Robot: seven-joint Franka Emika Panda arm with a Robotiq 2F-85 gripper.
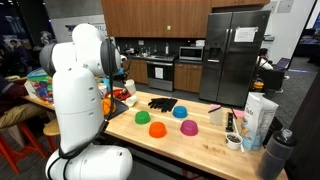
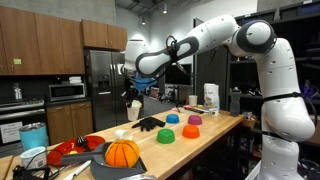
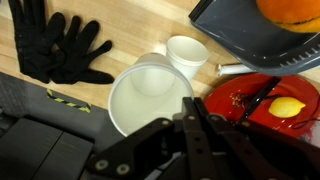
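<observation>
A large white cup (image 3: 147, 98) fills the middle of the wrist view, its round mouth facing the camera. My gripper is shut at the right edge of this cup, with the thin rim apparently between its fingertips. In exterior view 2 the white cup (image 2: 134, 112) hangs just below my gripper (image 2: 132, 93), above the table's far side. A smaller white cup (image 3: 187, 52) stands on the wooden table beside it, partly covered by the larger one in the wrist view.
Black gloves (image 3: 62, 48) lie near the table edge. A red plate (image 3: 262, 101) carries a lemon (image 3: 287, 107) and a dark utensil. Close by is a dark grey tray (image 3: 245, 30) with an orange pumpkin (image 2: 122, 153). Green (image 1: 142, 117) and orange bowls (image 1: 157, 130) sit farther along.
</observation>
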